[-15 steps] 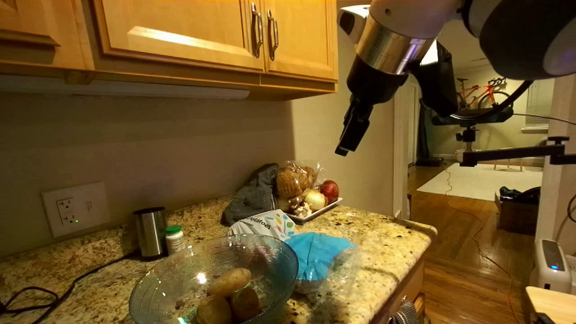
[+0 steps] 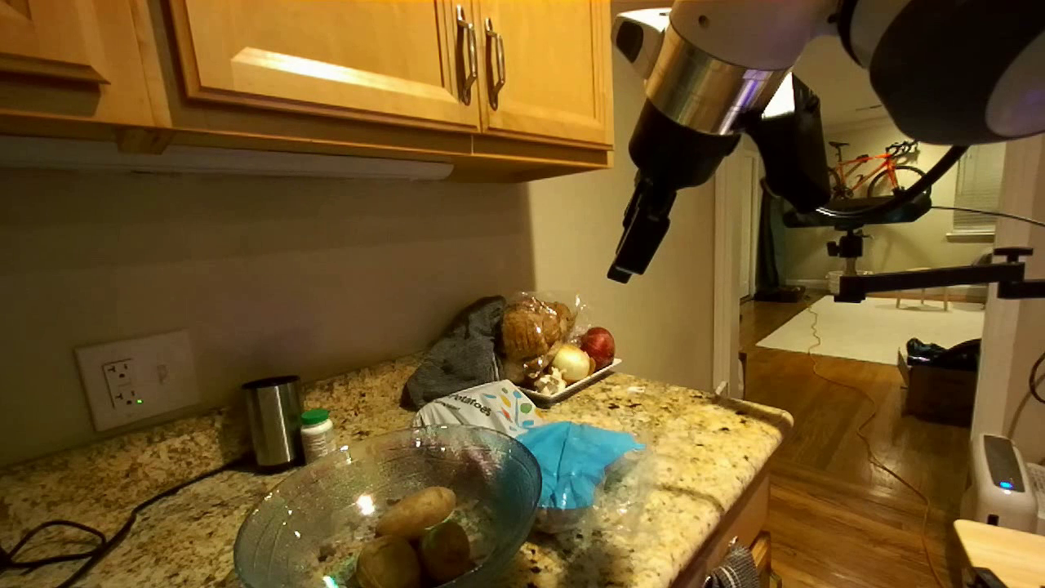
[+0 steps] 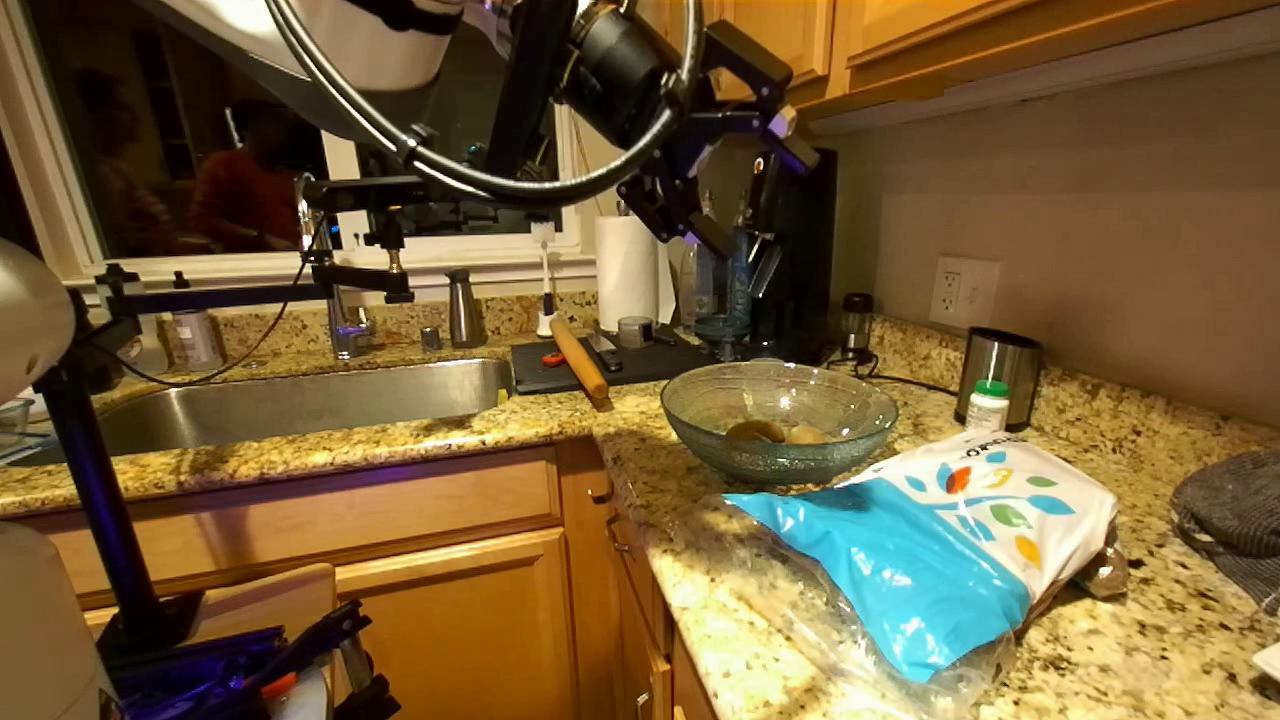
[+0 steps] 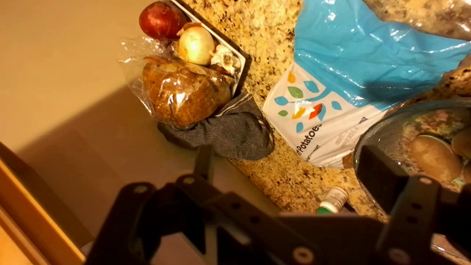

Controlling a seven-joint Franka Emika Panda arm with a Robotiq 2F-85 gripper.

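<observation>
High above the counter hangs my gripper (image 3: 756, 194), its two fingers spread wide with nothing between them. The wrist view shows the same gap, with one finger (image 4: 204, 162) on the left and the other over the bowl's edge. A glass bowl (image 3: 708, 442) stands on the counter, holding a few potatoes (image 2: 416, 511). Beside it lies a blue and white potato bag (image 3: 888, 564), its clear plastic end toward the counter's front edge. Whether potatoes remain inside the bag is hard to see.
A tray (image 2: 578, 384) holds onions, garlic and a bagged loaf (image 4: 185, 92); a dark cloth (image 4: 238, 128) lies beside it. A green-capped bottle (image 2: 316, 436) and steel canister (image 2: 274, 421) stand by the wall. Wooden cabinets (image 2: 333, 59) overhang the counter.
</observation>
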